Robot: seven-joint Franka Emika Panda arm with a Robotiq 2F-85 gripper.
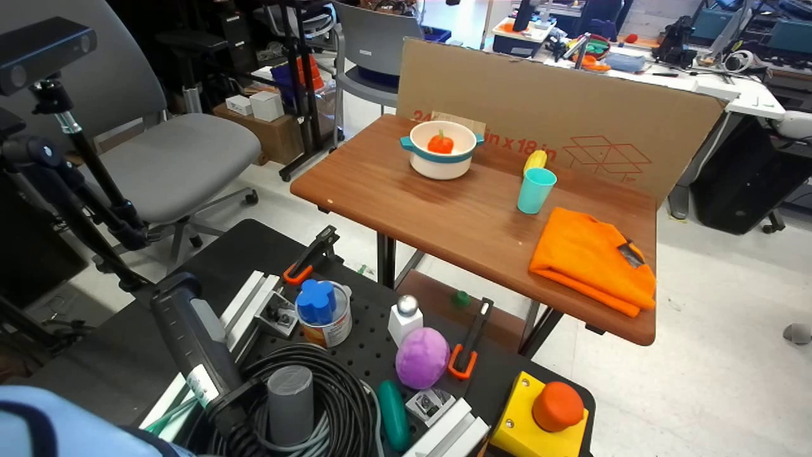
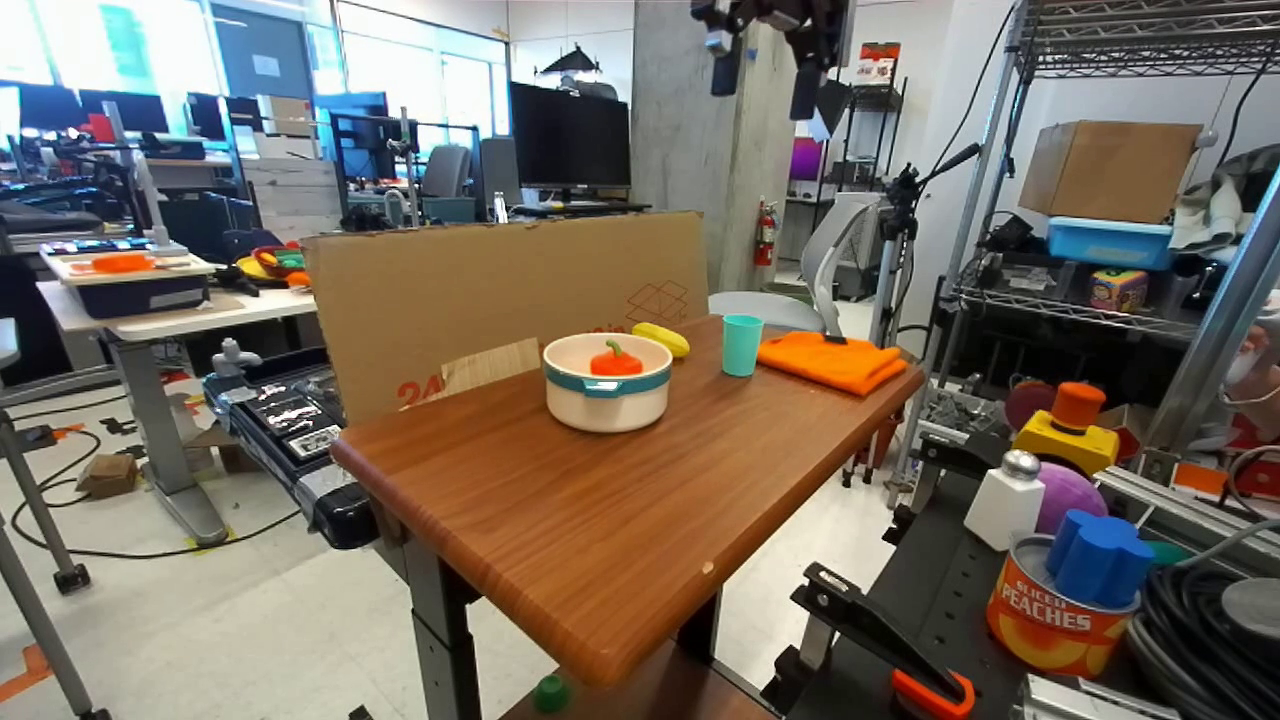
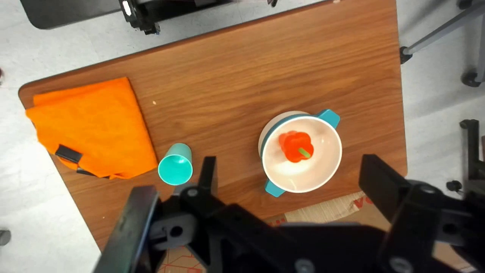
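Note:
My gripper [image 2: 764,86] hangs high above the table [image 2: 516,504], its fingers spread, with nothing between them. On the table stands a cream pot [image 1: 441,169] with teal handles, a red-orange toy pepper [image 3: 298,146] inside it. Toward the other end is a turquoise cup [image 1: 536,190], upright, and close behind it lies a yellow banana-like object [image 2: 661,338]. An orange cloth [image 3: 97,129], folded, covers part of the table's end beyond the cup. The wrist view looks down on pot, cup and cloth; the gripper's dark parts hide the yellow object there.
A cardboard sheet [image 1: 556,114] stands along the table's back edge. Opposite it, a black cart [image 1: 365,304] carries clamps, a peach can [image 1: 327,313], cables, a purple ball [image 1: 423,358] and an emergency stop button [image 1: 557,406]. The table's front half is mostly clear.

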